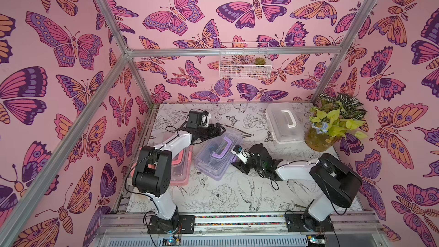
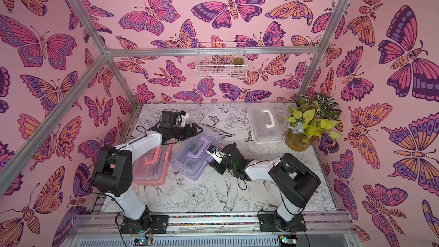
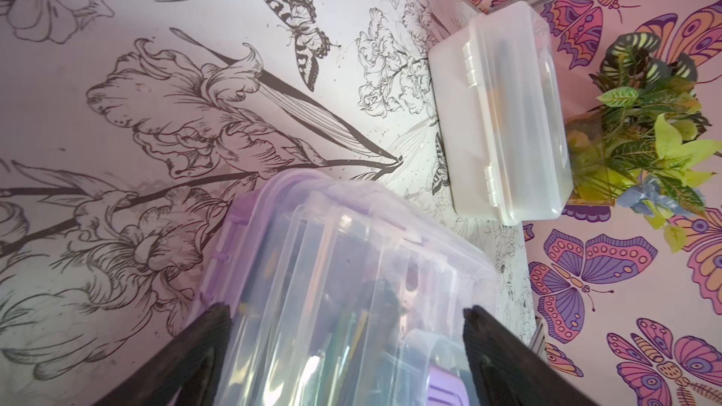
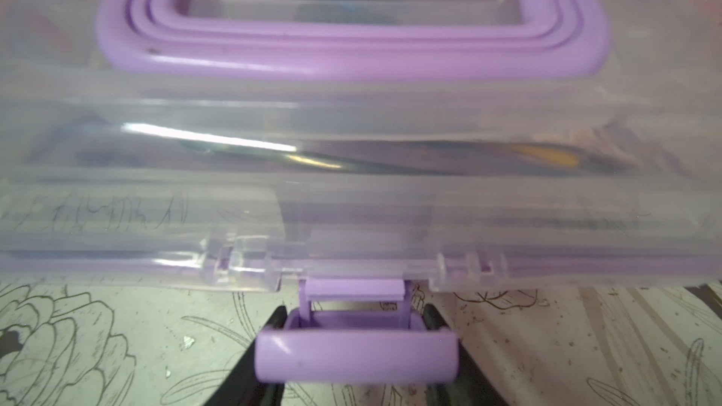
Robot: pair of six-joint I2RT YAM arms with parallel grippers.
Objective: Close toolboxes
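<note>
The purple toolbox (image 1: 209, 162) lies mid-table with its clear lid down and its handle (image 4: 353, 56) folded flat. At its front edge, my right gripper is shut on the purple latch (image 4: 357, 353), which sticks outward below the lid rim. My left gripper stands open above the far end of the same box, nothing held between its fingertips. To the left, partly under the left arm, is the pink toolbox (image 2: 153, 173) with its lid down. A white toolbox (image 1: 285, 130) stands lid down at the back right.
A potted plant (image 1: 336, 123) stands right of the white toolbox. A wire basket (image 1: 244, 68) hangs on the back wall. The table's front middle (image 1: 228, 199) is bare.
</note>
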